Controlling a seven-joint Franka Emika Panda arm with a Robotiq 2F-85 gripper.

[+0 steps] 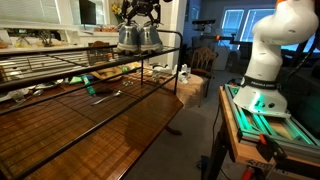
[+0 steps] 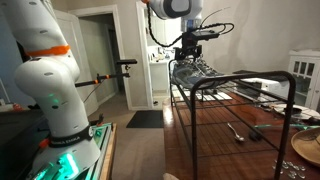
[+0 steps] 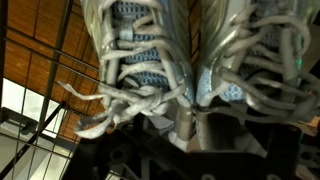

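A pair of grey shoes with white laces, one shoe (image 1: pixel 128 39) beside the other shoe (image 1: pixel 151 39), stands on the top of the black wire rack (image 1: pixel 60 66). My gripper (image 1: pixel 140 17) hangs just above the pair, its fingers open. In the second exterior view, the shoes (image 2: pixel 190 73) are at the rack's far end, below the dark gripper (image 2: pixel 205 42). The wrist view is filled by the laced fronts of the left shoe (image 3: pixel 145 60) and right shoe (image 3: pixel 255 60), side by side. Whether my fingers touch either shoe cannot be told.
Under the rack, a brown wooden tabletop (image 2: pixel 230 165) holds a spoon (image 2: pixel 235 131) and several small items. A round tan object (image 2: pixel 292 169) sits at the near right. Open floor (image 1: pixel 185 150) lies beside the table.
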